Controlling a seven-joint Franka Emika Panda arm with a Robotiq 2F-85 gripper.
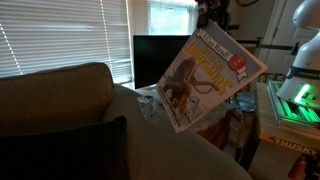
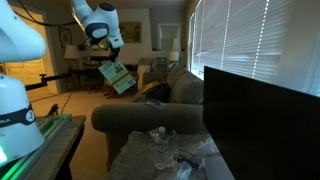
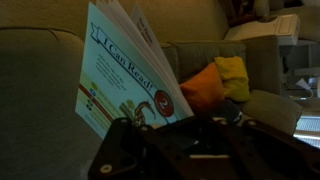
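A thin picture book [image 1: 207,78] hangs tilted from my gripper [image 1: 213,20], its cover with a large animal picture facing exterior view 1. My gripper is shut on one corner of the book, which is held in the air. In the wrist view the book [image 3: 130,75] shows a pale "I Can Read!" face, with its pages slightly fanned. Exterior view 2 has the book [image 2: 117,76] hanging beyond the near sofa arm. The dark fingertips at the book's corner are hard to make out.
A brown sofa [image 1: 55,98] with a dark cushion [image 1: 65,150] fills the near left. Orange [image 3: 203,90] and yellow pillows [image 3: 232,78] lie on the sofa. Crumpled clear plastic [image 1: 150,105] sits beyond the sofa arm. A black screen [image 2: 265,120] stands by the window.
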